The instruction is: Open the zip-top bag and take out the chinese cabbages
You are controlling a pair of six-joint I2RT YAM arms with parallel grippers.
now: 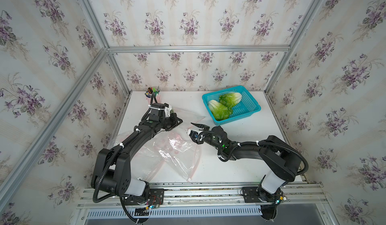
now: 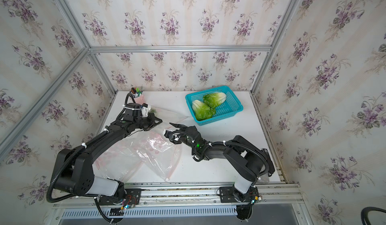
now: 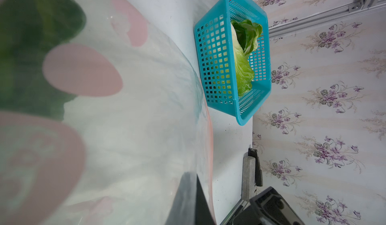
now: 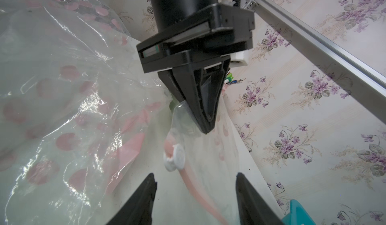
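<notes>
Inside the clear pink-spotted zip bag, a green cabbage (image 3: 32, 52) shows at the upper left of the left wrist view. My left gripper (image 1: 179, 121) is shut on the bag's film (image 4: 225, 160), which rises to its fingertips. A white slider (image 4: 175, 158) sits on the pink zip strip below those fingers. My right gripper is open, facing the slider with nothing gripped; its fingers (image 4: 142, 200) stand apart on either side of it in view. Two cabbages (image 1: 219, 110) (image 1: 230, 99) rest in the blue basket (image 1: 251, 107). The left arm hides much of the bag from above.
Crumpled pink-spotted bags (image 1: 177, 150) lie across the front left of the table. At the back left stands a pink cup of pens (image 2: 139, 99), partly behind the left arm. The table's front right is bare (image 1: 245, 166) but for a black and grey object at the edge, mostly behind the right arm.
</notes>
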